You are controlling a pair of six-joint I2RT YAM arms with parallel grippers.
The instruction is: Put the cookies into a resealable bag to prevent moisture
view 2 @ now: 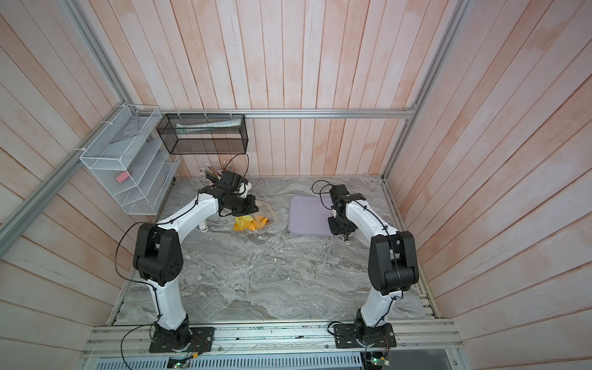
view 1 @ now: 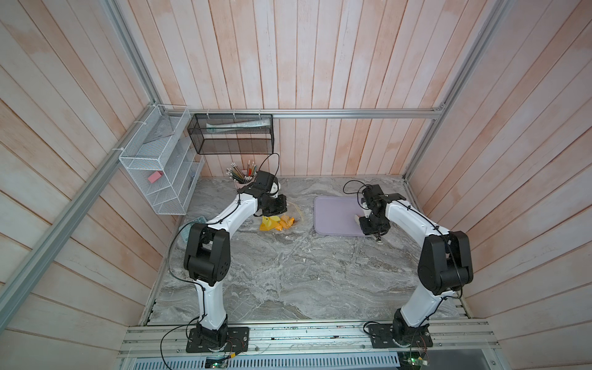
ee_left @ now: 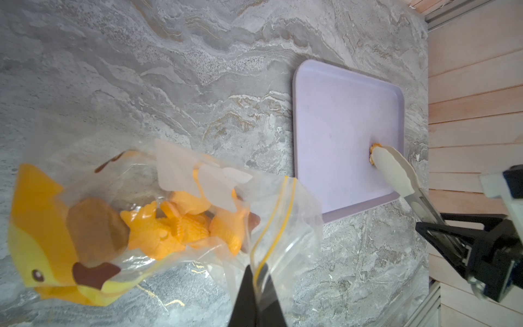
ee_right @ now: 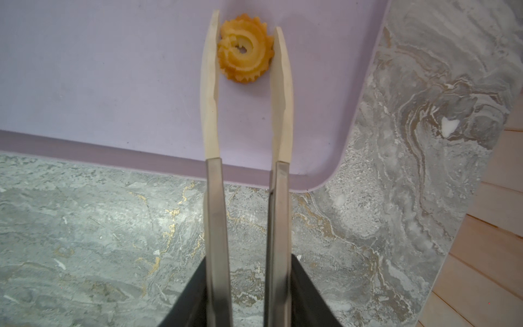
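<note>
The resealable bag (ee_left: 144, 179), clear with an orange and yellow animal print, lies on the table with several orange cookies (ee_left: 155, 231) inside. At its mouth, by the yellow zip line, my left gripper is shut on the film. A single round ridged cookie (ee_right: 245, 50) rests on the lilac tray (ee_right: 109, 81) near its right end. My right gripper is shut on metal tongs (ee_right: 216, 218). Their cream tips stand on either side of that cookie, close against it; whether both touch it I cannot tell.
A cup of pens (view 1: 241, 175) stands behind the left arm, below a black wire basket (view 1: 231, 133). White wire shelves (view 1: 157, 163) hang at the left. The front and middle of the grey marbled table (view 1: 296, 277) are clear.
</note>
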